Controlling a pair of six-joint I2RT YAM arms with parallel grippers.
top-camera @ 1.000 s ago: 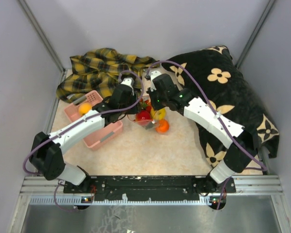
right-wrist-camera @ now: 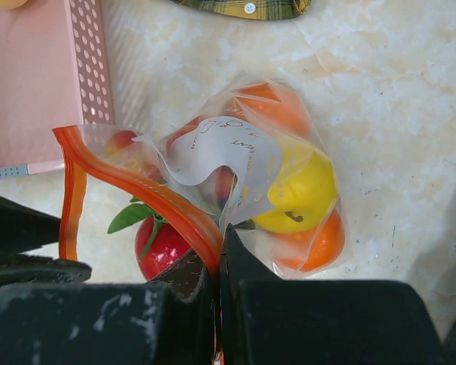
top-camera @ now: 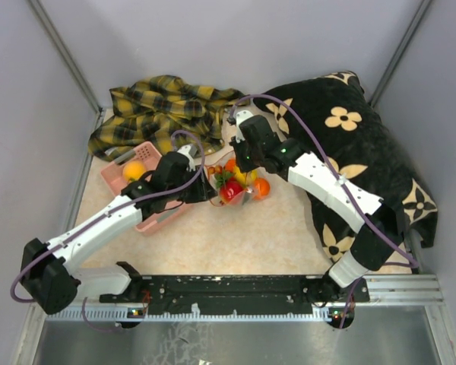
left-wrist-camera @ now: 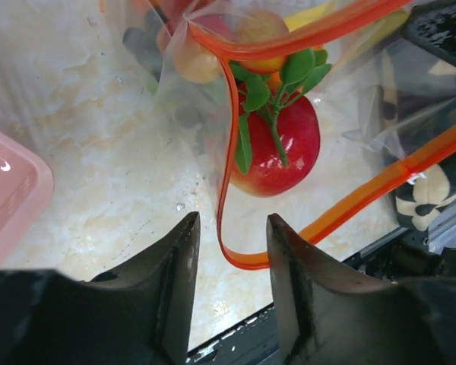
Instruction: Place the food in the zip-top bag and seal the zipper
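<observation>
A clear zip top bag with an orange zipper rim (right-wrist-camera: 167, 199) lies mid-table, its mouth gaping. Through the plastic I see a red fruit with green leaves (left-wrist-camera: 285, 144), a yellow fruit (right-wrist-camera: 300, 186) and orange fruits (right-wrist-camera: 319, 247). My right gripper is shut on the bag's rim, pinching one side of the mouth. On the other side, my left gripper stands part open, with the corner of the orange rim running between its separated fingers; it does not clamp it. A yellow-orange fruit (top-camera: 134, 169) sits in the pink basket (top-camera: 153, 223).
Left of the bag, the pink basket is partly under my left arm. A plaid cloth (top-camera: 159, 106) lies behind, and a black flowered cushion (top-camera: 349, 144) fills the right side. Bare table (top-camera: 228, 243) shows in front.
My left gripper has pulled back left. The bag's mouth and the red fruit shifted. My right arm stayed still.
</observation>
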